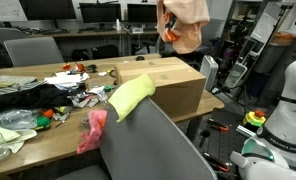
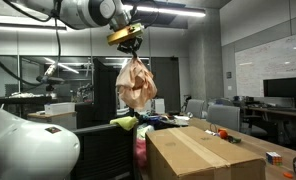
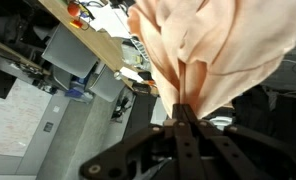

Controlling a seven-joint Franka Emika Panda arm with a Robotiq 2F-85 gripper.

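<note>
A peach cloth [image 2: 136, 86] hangs high in the air, bunched at its top where my gripper [image 2: 134, 52] pinches it. In the wrist view the shut gripper has the gathered peach fabric [image 3: 220, 62] at its fingertips. Only the lower part of that cloth [image 1: 184, 24] shows in exterior view 1; the gripper is beyond the top edge there. A yellow-green cloth [image 1: 131, 96] lies over the top of a grey chair back [image 1: 148, 140]. Behind the chair, a pink cloth [image 1: 91, 132] is partly hidden at the table's edge.
A large cardboard box [image 1: 178, 88] stands on the table right of the chair. The wooden table [image 1: 53, 145] also carries dark cloths [image 1: 23, 98], a tape roll and scattered small items at left. Monitors [image 1: 100, 13] stand farther back.
</note>
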